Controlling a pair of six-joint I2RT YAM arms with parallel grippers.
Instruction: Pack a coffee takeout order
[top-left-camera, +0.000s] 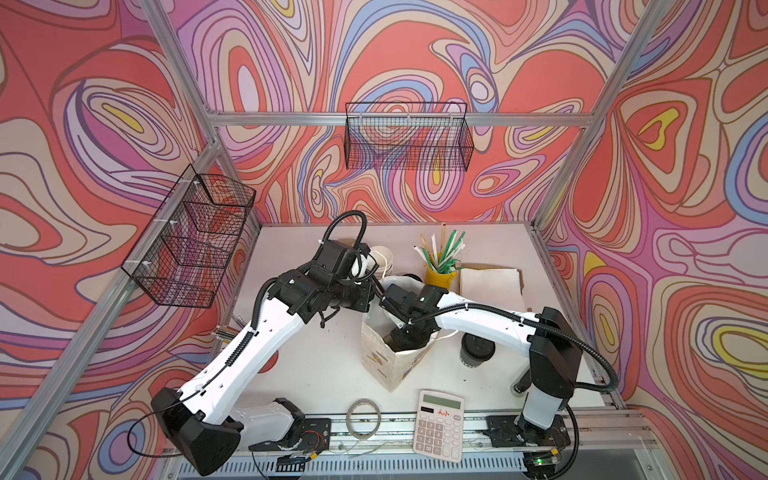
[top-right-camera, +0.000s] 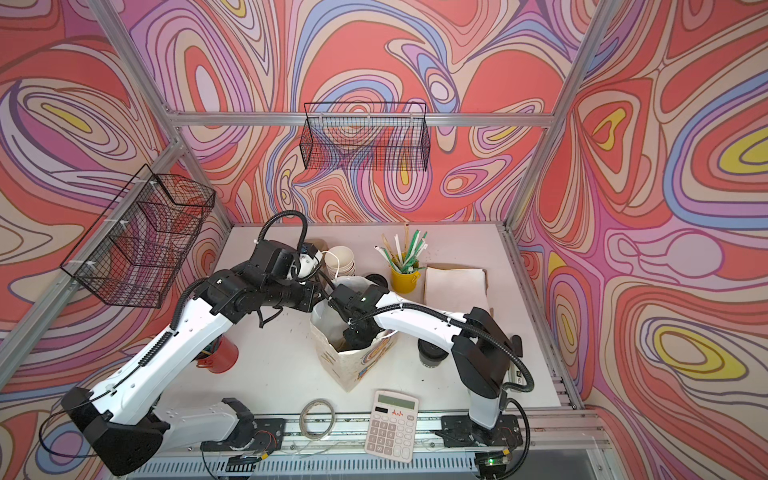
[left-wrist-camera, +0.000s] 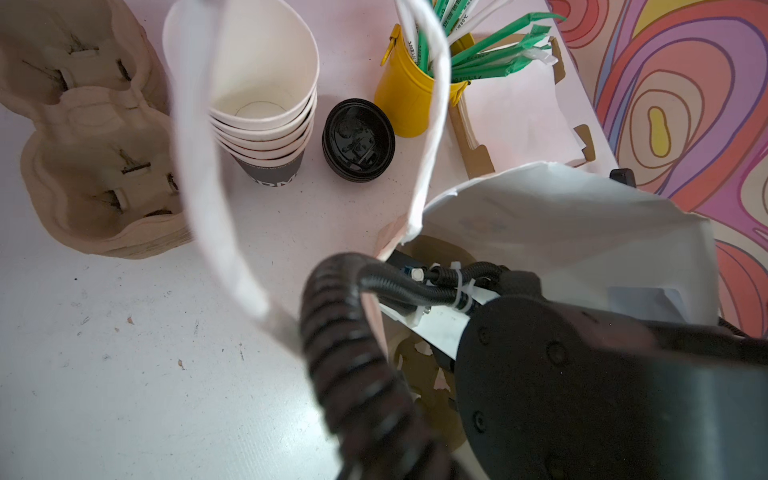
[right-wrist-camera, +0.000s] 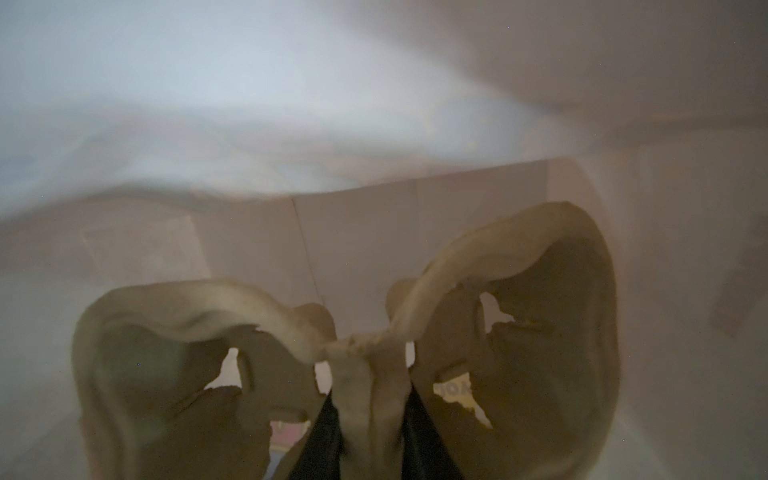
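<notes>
A white paper bag stands upright on the table, its mouth spread wide. My right arm reaches down into it. In the right wrist view, my right gripper is shut on the middle ridge of a brown cup carrier inside the bag; through its holes show bits of printed colour. My left gripper is at the bag's left rim, its fingers looking together; whether they pinch the paper is unclear. In the left wrist view its fingers are out of sight, and a white bag handle loops across.
Behind the bag stand more carriers, stacked paper cups, black lids, a yellow bucket of straws and a napkin tray. A lidded jar is on the right, a calculator in front. The left table area is mostly clear.
</notes>
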